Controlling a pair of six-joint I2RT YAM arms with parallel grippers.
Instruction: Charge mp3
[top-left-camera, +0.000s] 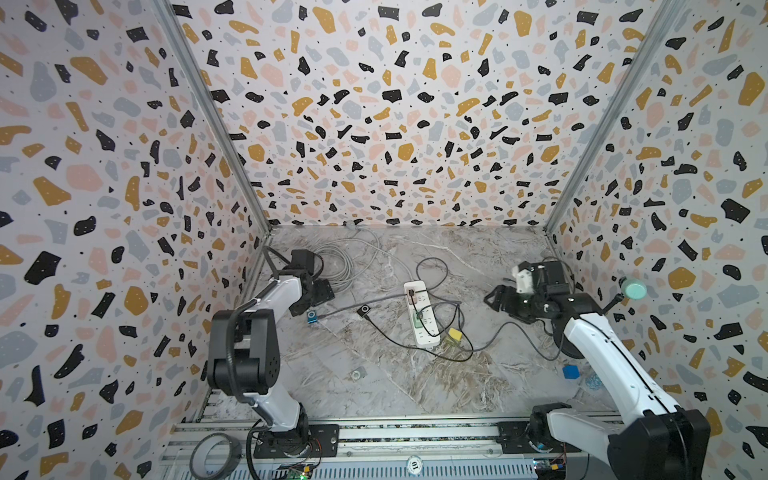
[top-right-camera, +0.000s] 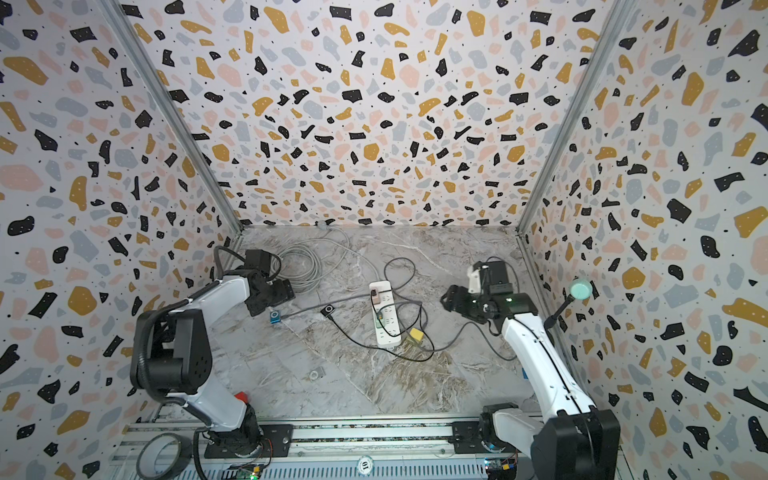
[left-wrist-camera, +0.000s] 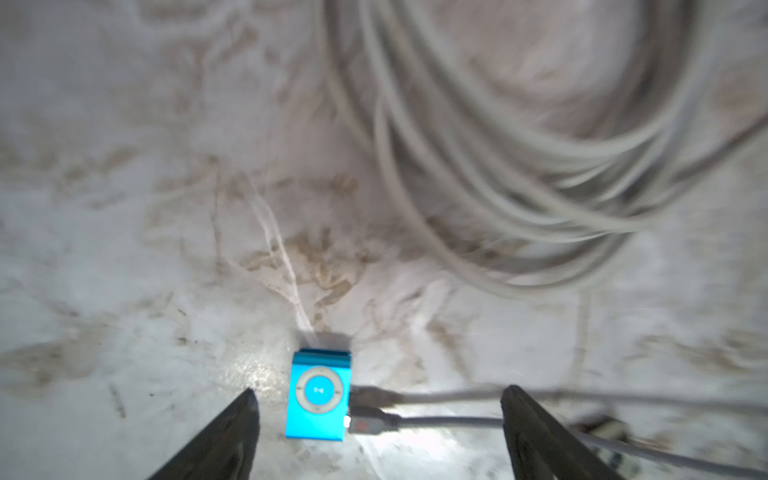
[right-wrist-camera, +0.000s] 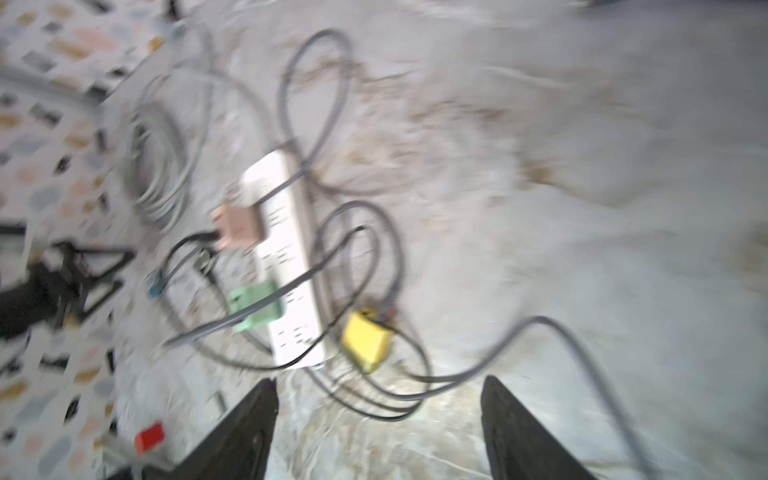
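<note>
A turquoise mp3 player (left-wrist-camera: 318, 408) lies on the table at the left, with a grey cable plug (left-wrist-camera: 372, 422) at its side; whether it is fully inserted I cannot tell. My left gripper hovers open just above it, nothing between its fingers. In the middle lies a white power strip (top-right-camera: 389, 328) with pink and green adapters and tangled cables, a yellow block (right-wrist-camera: 366, 336) beside it. My right gripper is raised open over the right side, right of the strip, holding nothing.
A coiled grey cable (top-left-camera: 336, 256) lies behind the player. A blue block (top-left-camera: 571, 371) is at the right front, near a dark disc partly hidden by my right arm. The front middle is mostly clear.
</note>
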